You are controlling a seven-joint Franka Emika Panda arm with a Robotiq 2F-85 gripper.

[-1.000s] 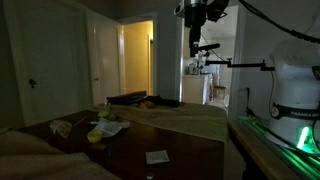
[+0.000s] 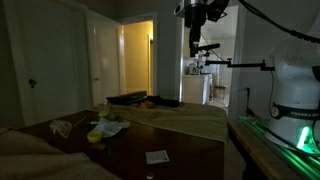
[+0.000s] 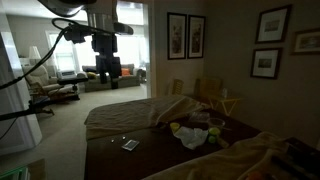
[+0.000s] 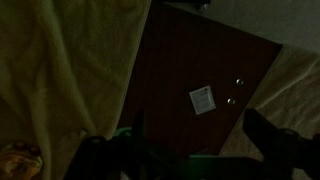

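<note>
High over the dark table, my gripper [image 3: 103, 75] hangs with its fingers pointing down, far above everything on the surface. In the wrist view the dark fingers stand wide apart at the lower edge, so the gripper is open and nothing shows between them. A small pale square card [image 4: 202, 100] lies flat on the bare wood between two cloths. Beside the card are two small shiny round pieces [image 4: 231, 101], too small to identify.
Farther along the table are a yellow cup and a crumpled white sheet [image 2: 113, 128]. Tan cloths [image 2: 190, 120] cover both sides. Dark items [image 2: 127, 99] sit at the far end. Bare wood surrounds the card.
</note>
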